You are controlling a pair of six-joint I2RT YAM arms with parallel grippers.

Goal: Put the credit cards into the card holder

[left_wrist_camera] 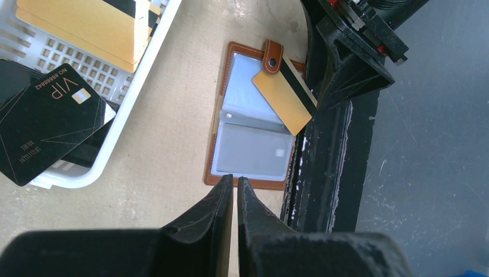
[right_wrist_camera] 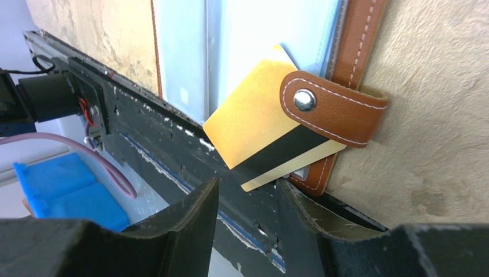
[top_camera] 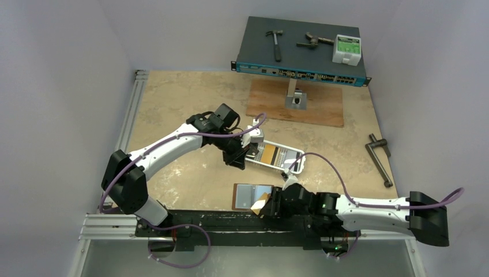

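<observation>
The open card holder, brown leather with clear sleeves, lies at the table's front edge. A gold card rests askew on it, partly under the snap strap, jutting over the edge. My right gripper is just beside that card, fingers part open, nothing visible between them. My left gripper hovers between the white basket and the holder, shut, nothing discernible between its fingers. Black cards and gold cards lie in the white basket.
A wooden board under a raised rack unit with hammers stands at the back. A metal tool lies at the right edge. The left side of the table is clear.
</observation>
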